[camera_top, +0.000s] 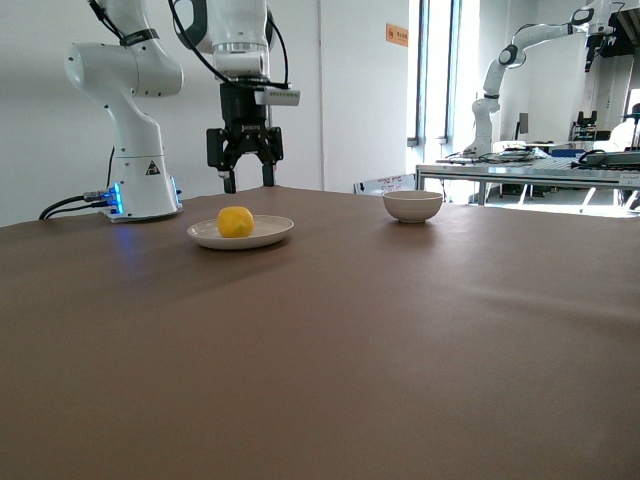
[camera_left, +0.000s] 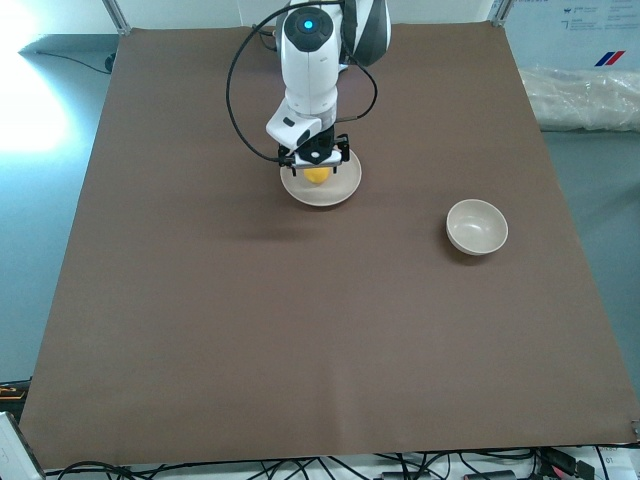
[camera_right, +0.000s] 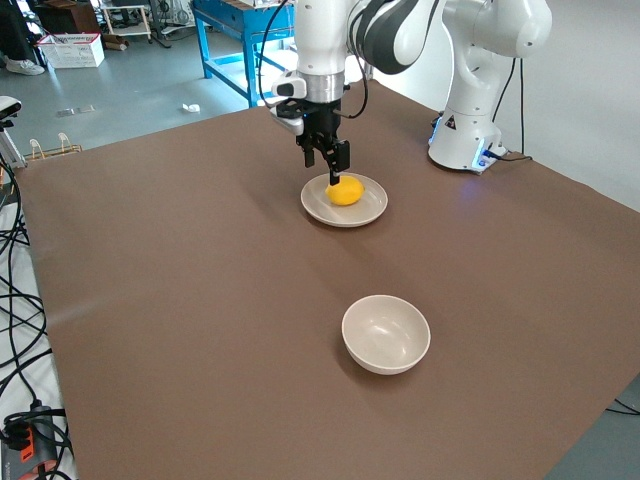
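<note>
A yellow lemon (camera_top: 236, 222) rests on a shallow white plate (camera_top: 203, 232); in the left view the lemon (camera_left: 316, 175) is partly hidden under my gripper. My black gripper (camera_top: 249, 180) hangs above the plate, fingers apart and pointing down, with nothing visible between them. In the right view its fingertips reach just over the lemon (camera_right: 344, 194). An empty white bowl (camera_left: 476, 227) stands to the plate's right in the left view; in the right view the bowl (camera_right: 386, 334) is nearer the camera.
The brown table (camera_left: 320, 340) is otherwise clear. Cables (camera_right: 15, 300) lie along one edge, off the tabletop. A white robot base (camera_right: 465, 140) stands at the table's far edge.
</note>
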